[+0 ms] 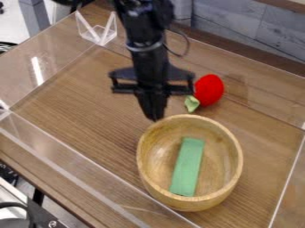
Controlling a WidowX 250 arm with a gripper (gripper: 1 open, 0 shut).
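The black gripper (152,109) is shut, with nothing showing between its fingers, above the table just up and left of a tan bowl (158,185). A green rectangular block (186,167) lies inside the bowl. Behind the gripper's right side, a red object (209,89) with a small green part rests on the table.
A clear, strap-like object (95,27) is at the back left. The wooden table (71,107) is mostly free to the left and right of the bowl. A wall runs along the back right, and a dark cable shows at the bottom left corner.
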